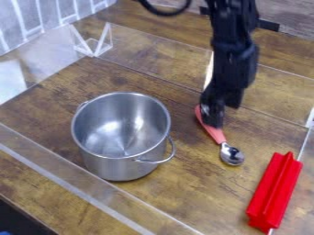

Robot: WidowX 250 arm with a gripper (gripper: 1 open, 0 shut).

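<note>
The dark gripper (211,112) has its tips low over the pink handle of a spoon (215,130), near the handle's upper end. Motion blur hides whether it is open or shut, and whether it touches the handle. The spoon's metal bowl points toward the front right. A steel pot (121,138) with loop handles stands to the left of the spoon.
A long red object (276,188) lies at the front right. A clear plastic piece (50,69) is at the back left, by a white rack. The wooden surface around the back middle and left of the pot is mostly clear.
</note>
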